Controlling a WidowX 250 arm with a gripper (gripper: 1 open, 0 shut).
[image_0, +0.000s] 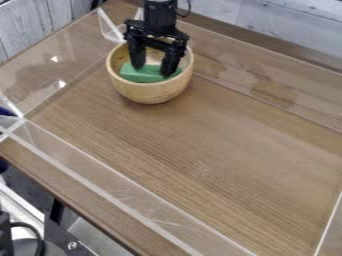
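A wooden bowl sits near the back of the wooden table, left of centre, with a green object inside it. My black gripper reaches down from the top into the bowl, its fingers standing apart over the green object. Whether the fingers touch it is too small to tell.
The wide bare wooden surface in front and to the right of the bowl is clear. Pale walls or edges run along the back and left. Black cables lie at the lower left.
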